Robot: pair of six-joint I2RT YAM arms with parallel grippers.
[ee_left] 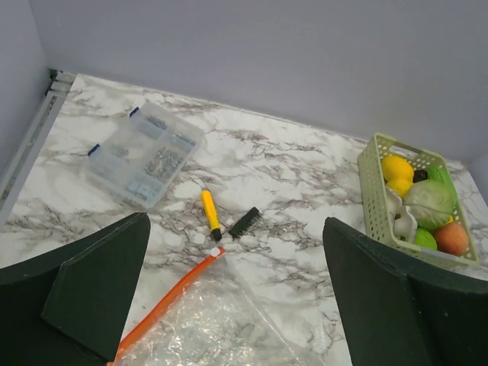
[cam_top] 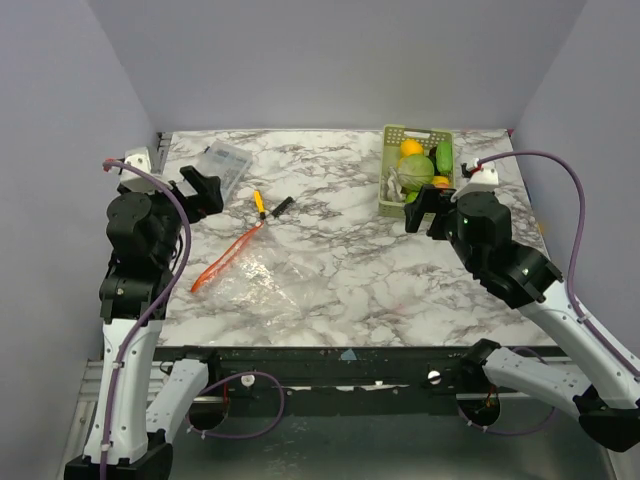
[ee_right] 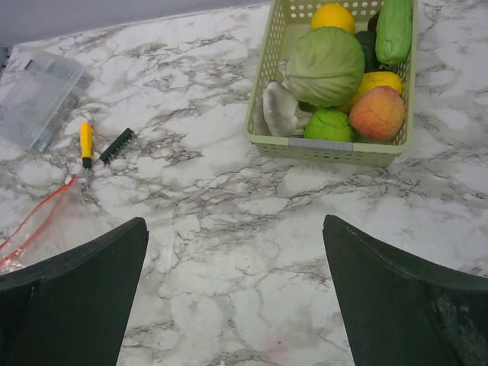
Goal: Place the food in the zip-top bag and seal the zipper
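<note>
A clear zip top bag [cam_top: 265,285] with an orange zipper [ee_left: 168,297] lies flat at the table's front left. A green basket [ee_right: 255,114] at the back right holds the food: a cabbage [ee_right: 324,69], a peach [ee_right: 377,114], a cucumber [ee_right: 394,30], a yellow fruit [ee_right: 332,17], a pale mushroom-like piece [ee_right: 280,107] and several others. My left gripper [cam_top: 203,195] hangs open over the left side, above and behind the bag. My right gripper [cam_top: 425,215] is open in front of the basket, raised over bare table. Neither has anything between its fingers.
A clear compartment box [ee_left: 145,156] lies at the back left. A yellow-handled screwdriver [ee_left: 210,210] and a black brush-like tool [ee_left: 244,223] lie behind the bag. The centre and front right of the marble table [cam_top: 370,290] are clear, with walls around the back and sides.
</note>
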